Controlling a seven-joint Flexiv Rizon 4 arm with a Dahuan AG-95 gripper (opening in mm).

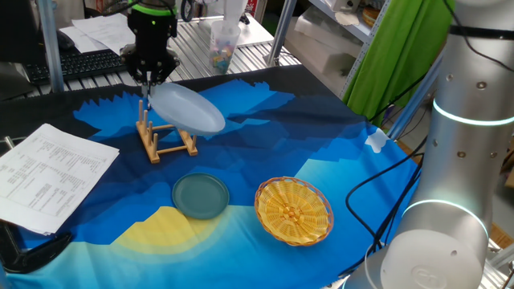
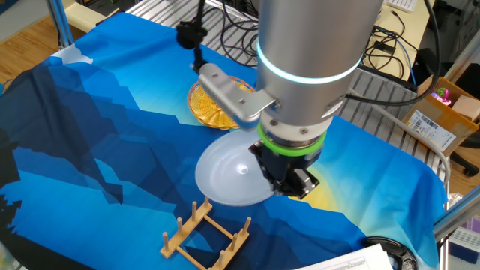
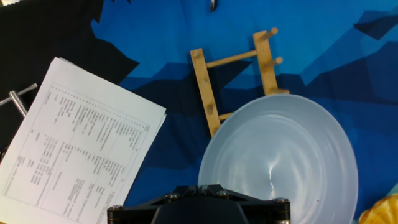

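A pale blue-grey plate (image 1: 189, 109) hangs tilted in the air, its rim pinched by my gripper (image 1: 149, 85), which is shut on it. Just below the plate stands a wooden dish rack (image 1: 152, 151) with upright pegs, and nothing sits in it. From the other side, the plate (image 2: 232, 169) appears past the rack's (image 2: 184, 231) far end. In the wrist view the plate (image 3: 280, 162) covers the near part of the rack (image 3: 204, 87). The fingertips themselves are hard to make out there.
A dark green plate (image 1: 201, 196) and a yellow wicker basket (image 1: 293, 211) lie on the blue cloth. Printed sheets (image 1: 52, 177) cover the left side, beside a black clamp (image 1: 28, 255). The cloth right of the rack is clear.
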